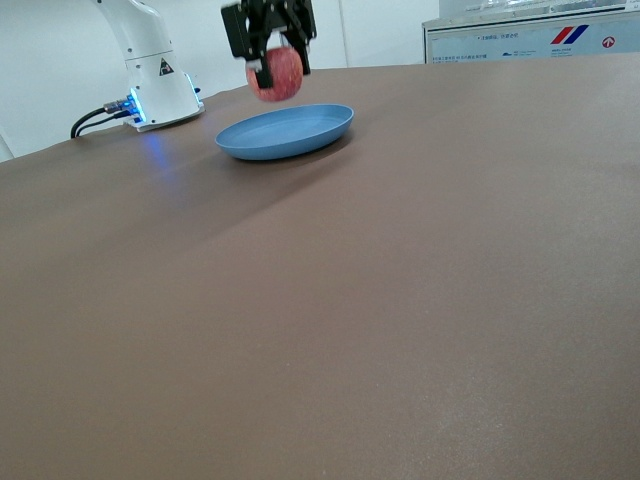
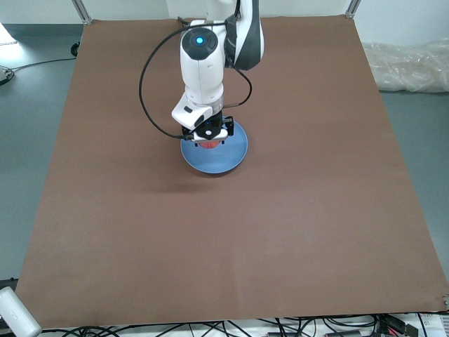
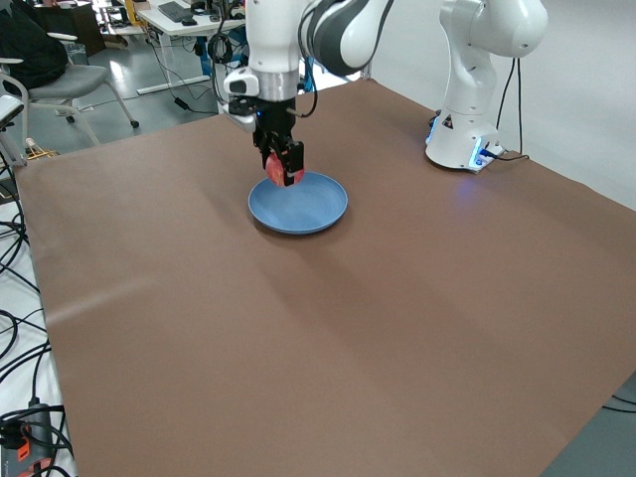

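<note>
My gripper [image 1: 273, 66] is shut on a red apple [image 1: 282, 84], held in the air above a round blue plate [image 1: 285, 140]. In the right view the gripper [image 3: 280, 171] and apple [image 3: 273, 171] are over the back part of the plate [image 3: 298, 213]. In the left view the apple [image 2: 209, 144] is mostly hidden under the wrist, over the upper middle of the plate [image 2: 215, 160].
The brown table [image 2: 231, 239] is otherwise clear around the plate. A white robot base [image 3: 462, 134] stands at the table's edge behind it. Cables [image 2: 295, 326] run along the near edge, off the tabletop.
</note>
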